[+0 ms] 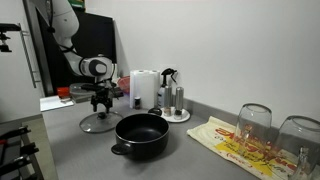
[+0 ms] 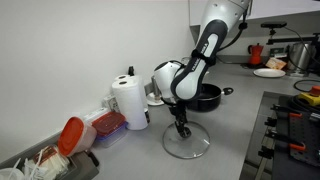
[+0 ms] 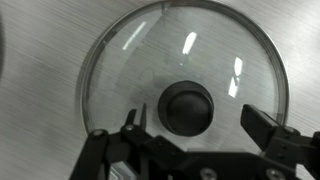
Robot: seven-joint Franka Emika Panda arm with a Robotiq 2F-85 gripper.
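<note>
A round glass lid (image 3: 130,75) with a metal rim and black knob (image 3: 187,108) lies flat on the grey table. My gripper is open over the lid, with the knob showing between its two fingers in the wrist view. In exterior view 2 the fingertips (image 2: 183,131) are low, close to the knob; whether they touch it I cannot tell. An uncovered black pot (image 1: 142,137) stands apart from the lid (image 1: 99,122).
Paper towel rolls (image 1: 145,88) and bottles (image 1: 179,100) on a white plate line the wall side. Two upturned glasses (image 1: 254,122) sit by a yellow cloth (image 1: 225,142). Red containers (image 2: 75,134) are beyond the lid. Table around the lid's near side is clear.
</note>
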